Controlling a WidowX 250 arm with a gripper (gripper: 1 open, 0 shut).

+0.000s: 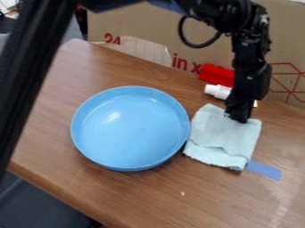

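Observation:
My black gripper (238, 114) points down onto the upper right part of a pale blue-grey cloth (219, 142), which lies crumpled flat on the wooden table right of a light blue plate (128, 128). The fingertips are at the cloth and look shut; whether any cloth is pinched between them I cannot see. A strip of blue tape (266, 170) shows beside the cloth's lower right corner.
A white tube (217, 91) and a red object (215, 74) lie behind the cloth, in front of a cardboard box (286, 44). The table (71, 89) is bare at the left and in the foreground.

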